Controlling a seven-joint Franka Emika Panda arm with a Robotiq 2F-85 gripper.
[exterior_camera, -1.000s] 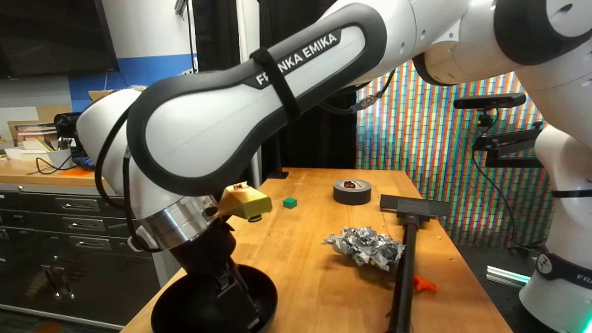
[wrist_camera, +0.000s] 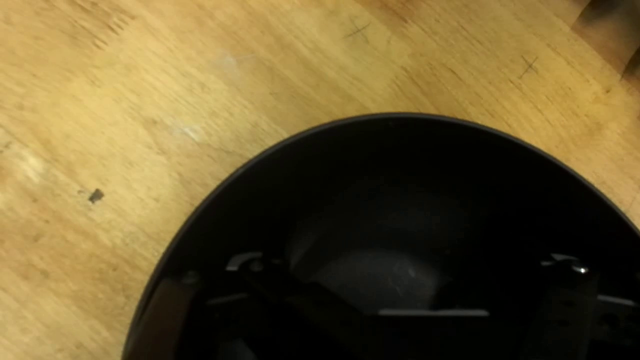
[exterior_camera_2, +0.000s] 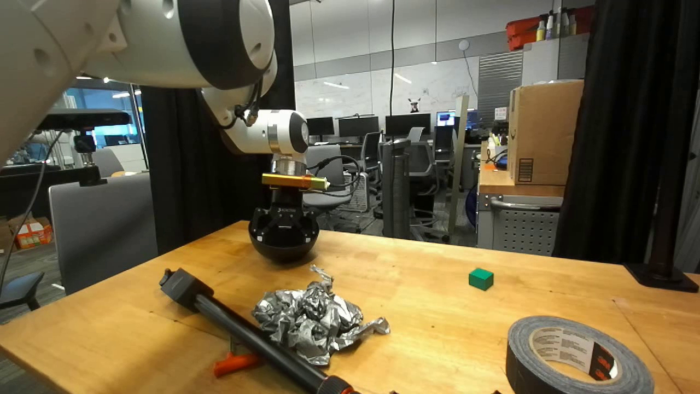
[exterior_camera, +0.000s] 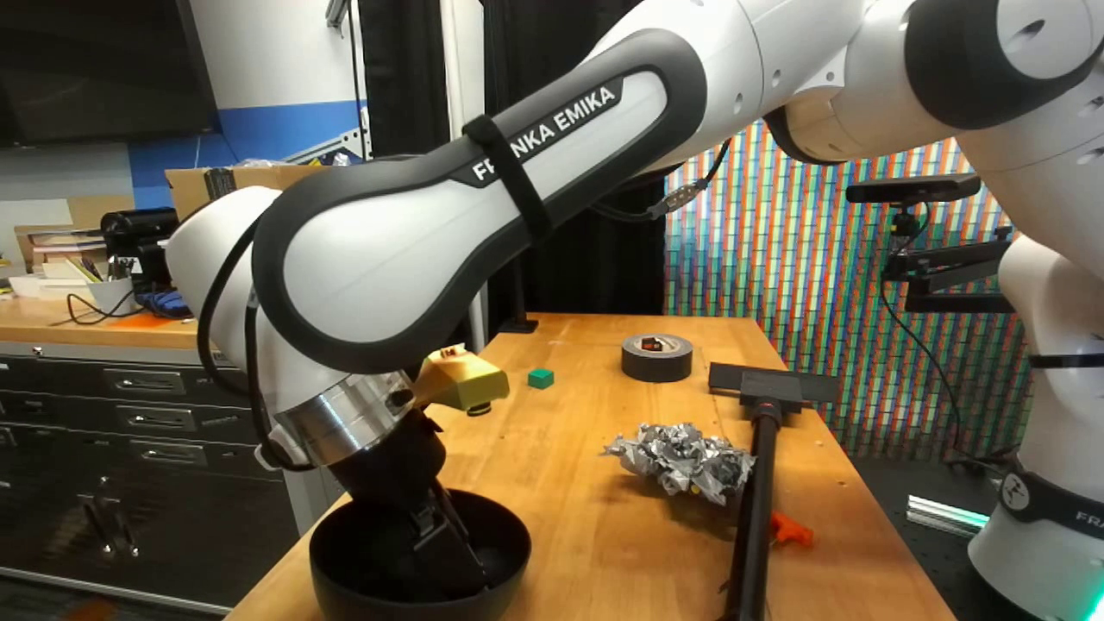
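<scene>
A black bowl [exterior_camera: 341,580] stands on the wooden table, and my gripper [exterior_camera_2: 284,231] reaches down into it from above. The fingers are wide apart, with no object visible between them. In the wrist view, the dark bowl [wrist_camera: 420,138] fills the lower middle, and the open gripper is hard to make out against it. Its bottom looks bare where light falls on it. Black fingers merge with the black wall, so I cannot tell whether they touch it.
Crumpled foil [exterior_camera_2: 315,318], a black bar [exterior_camera_2: 256,338] and an orange-handled thing [exterior_camera_2: 234,363] lie close together. A small green block [exterior_camera_2: 480,278] and a roll of grey tape [exterior_camera_2: 577,354] sit farther off. Bare wood [wrist_camera: 90,120] surrounds the bowl.
In exterior view 1, the arm and the bowl have shifted together slightly to the right and look a little farther from the camera. Other objects on the table have stayed put.
</scene>
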